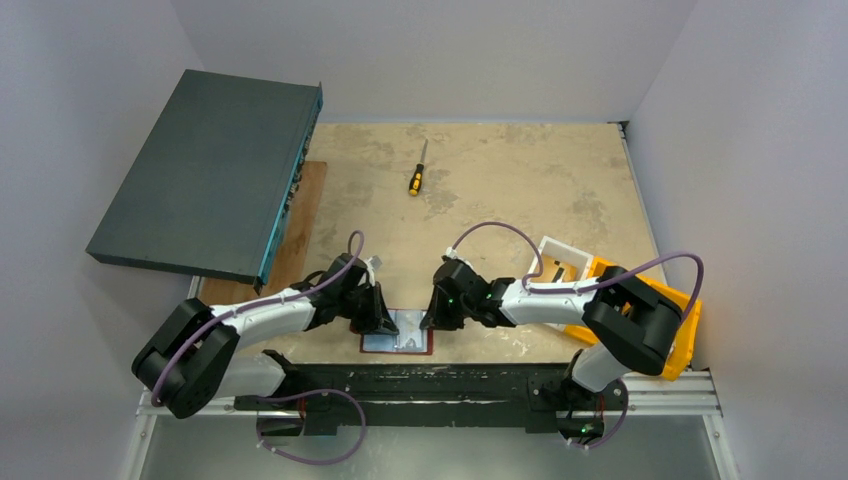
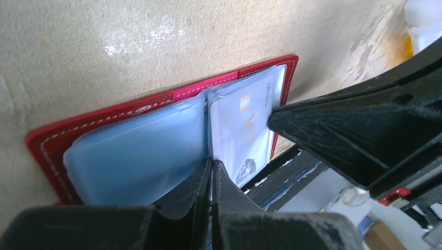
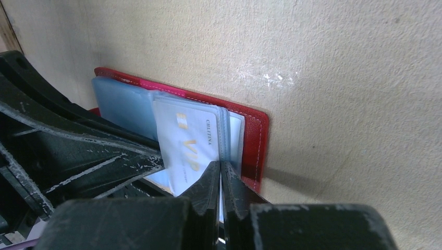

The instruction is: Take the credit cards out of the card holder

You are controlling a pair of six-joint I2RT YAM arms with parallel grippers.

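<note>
The red card holder (image 1: 431, 342) lies open on the table near its front edge. In its right-hand clear sleeves sits a white card (image 2: 245, 120) with gold VIP lettering, seen in both wrist views. My left gripper is shut, its tips against that card's inner edge, by the fold. At the outer edge of the sleeves, my right gripper is also shut, tips touching the plastic. Whether either pinches a thin edge cannot be made out. The blue-looking left sleeves (image 2: 140, 151) lie flat, partly covered by my left fingers.
A black and yellow screwdriver (image 1: 416, 180) lies at the back. A yellow bin (image 1: 683, 340) and a white box (image 1: 565, 249) stand at the right, a large dark case (image 1: 210, 175) at the left. The table's middle is clear.
</note>
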